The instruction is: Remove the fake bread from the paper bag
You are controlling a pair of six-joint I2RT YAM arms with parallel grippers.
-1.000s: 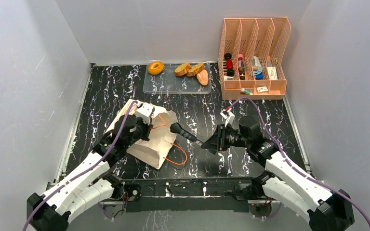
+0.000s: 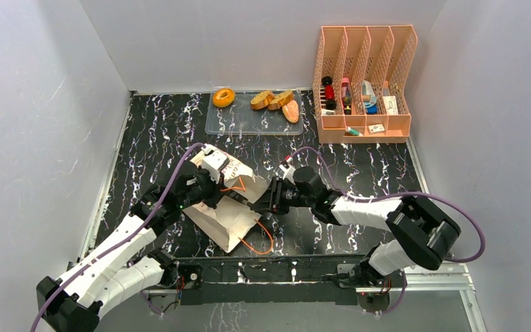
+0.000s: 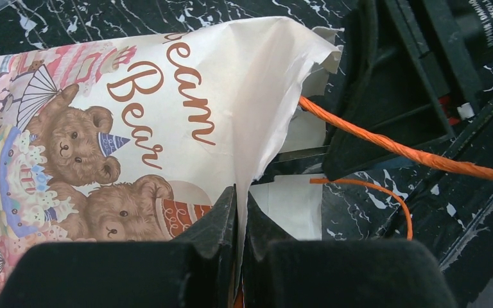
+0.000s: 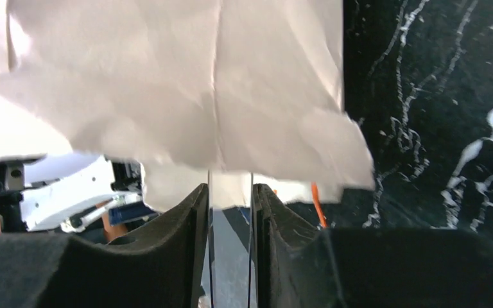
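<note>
The paper bag point(image 2: 229, 220) lies on the dark counter, its mouth to the right. My left gripper is shut on the edge of the printed paper wall point(image 3: 167, 135), holding it up. Slim tongs point(image 2: 236, 197) with dark tips reach into the bag mouth. My right gripper point(image 2: 261, 203) holds them; in the right wrist view their two thin metal arms run between its fingers, a gap between the arms. A loose paper flap point(image 4: 218, 96) hides the tips there. No bread shows inside the bag.
A clear tray point(image 2: 245, 124) at the back holds a bagel point(image 2: 223, 97) and several other bread pieces. An orange compartment rack point(image 2: 363, 128) stands at back right. Orange string handles point(image 2: 271, 238) loop near the bag mouth. Counter right of the tongs is clear.
My right gripper has moved left, bringing the tong tips from outside the bag mouth to inside it. The bag's open edge has shifted slightly right. My left arm has barely moved.
</note>
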